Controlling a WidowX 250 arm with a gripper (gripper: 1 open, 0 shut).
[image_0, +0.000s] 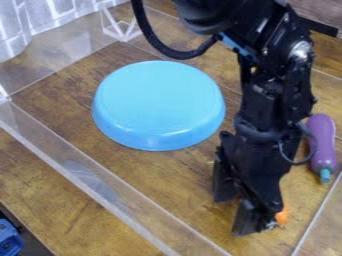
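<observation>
The black arm reaches down from the top right, and its gripper (251, 205) is low over the wooden surface at the lower right. A small orange object (281, 217) shows just at the fingertips, mostly hidden by them. Whether the fingers are open or shut on it is unclear. A purple eggplant-like object (322, 145) with a light tip lies right of the gripper. An upturned light-blue bowl or plate (158, 102) sits left of the arm.
Clear plastic walls (74, 170) edge the wooden surface (60, 95). A blue object (7, 238) is at the bottom left outside. The left part of the surface is clear.
</observation>
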